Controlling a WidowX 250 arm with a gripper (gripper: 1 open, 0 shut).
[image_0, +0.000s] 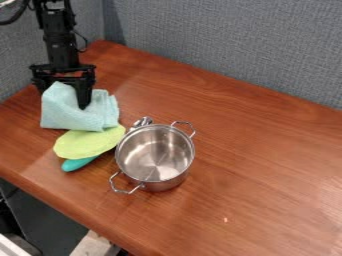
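My black gripper (64, 84) reaches down at the upper left, its fingers at the top of a pale mint cloth (79, 114) bunched on the table; whether it is open or shut on the cloth is hard to make out. A yellow-green flat piece (86, 141) lies just below the cloth, partly over a teal object (76, 164). Beside them stands a steel pot (156, 155) with two wire handles, and a small metal item (142, 123) shows behind its rim.
The wooden table (254, 160) is bare across its middle and right. Grey padded walls (227, 50) bound it at the back and left. The table's edge runs along the lower left, with dark floor below.
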